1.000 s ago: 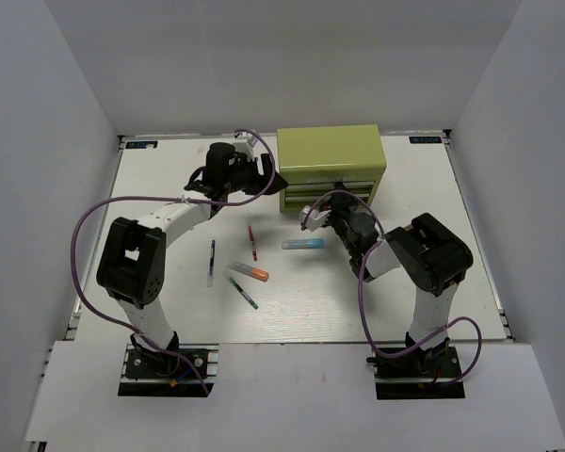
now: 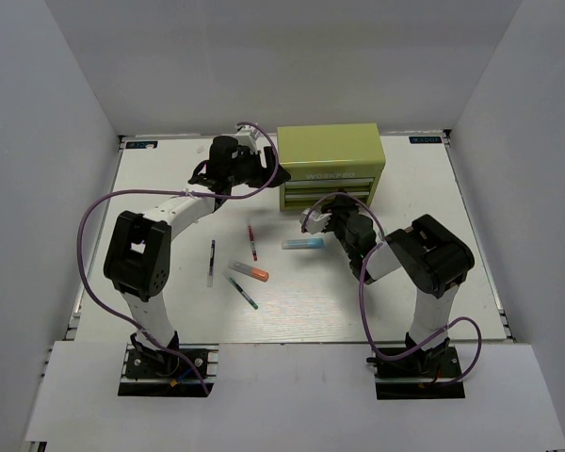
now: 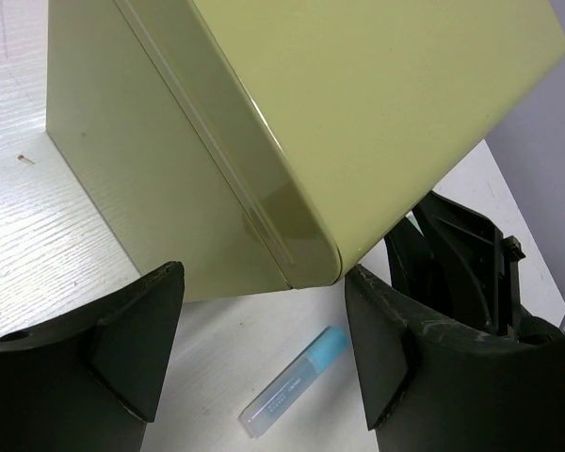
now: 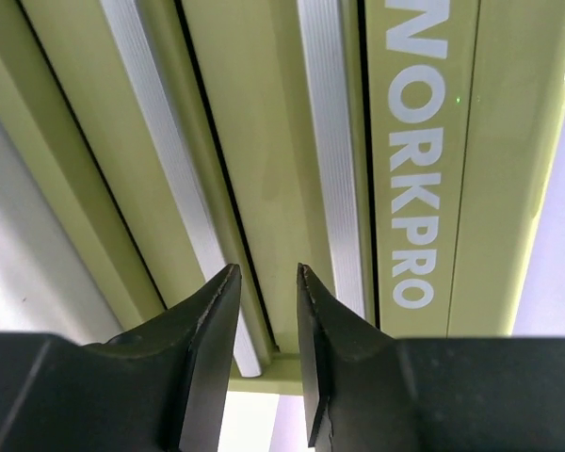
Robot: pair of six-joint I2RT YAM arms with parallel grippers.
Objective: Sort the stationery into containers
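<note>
A green two-drawer box (image 2: 330, 146) marked WORKPRO stands at the back of the table, both drawers apparently closed. My left gripper is open around the box's front left corner, one finger on each side; contact is not clear. Facing the drawer fronts, my right gripper stands open with nothing between its fingertips, near the grey handle strips (image 4: 334, 141). On the table lie a blue-capped tube (image 2: 303, 244), an orange-capped tube (image 2: 250, 271), a red pen (image 2: 252, 243), a dark pen (image 2: 211, 263) and a green pen (image 2: 241, 291).
The right forearm (image 2: 381, 259) reaches over the table just right of the blue-capped tube. Bare tabletop (image 2: 301, 311) lies in front, and the far right of the table is clear too. Walls border the table at the back and sides.
My right gripper has come down and away from the upper part of the box front, uncovering the lettering. The left arm has shifted slightly towards the box. The stationery has stayed put.
</note>
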